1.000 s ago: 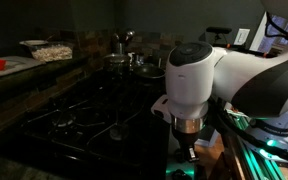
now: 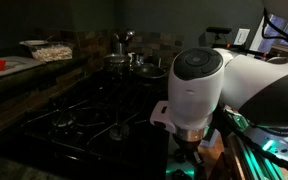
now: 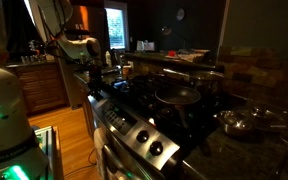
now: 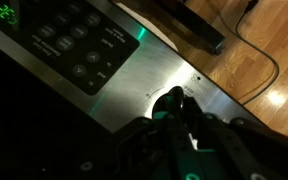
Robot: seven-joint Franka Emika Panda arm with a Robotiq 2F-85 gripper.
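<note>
In the wrist view my gripper is at the steel control panel [image 4: 131, 98] of the stove, its fingers closed around a dark knob [image 4: 163, 104]. The fingers hide most of that knob, so which way it points cannot be told. Exterior view 1 has the gripper [image 2: 188, 157] low at the right front of the black stovetop [image 2: 89, 125]. From the other side, in exterior view 2, the white arm [image 3: 81, 48] reaches the far end of the stove front, where the grip is too dark to make out.
Two steel knobs [image 3: 142, 136] stick out nearer along the front, above the oven handle [image 3: 109, 160]. A pan [image 3: 178, 95] rests on the cooktop, and a pot [image 3: 240, 122] stands on the counter. Wooden floor [image 4: 269, 70] lies below the panel.
Over the last second the white wrist part of my arm has tipped slightly down and to the right in exterior view 1. The stovetop and other objects look unchanged.
</note>
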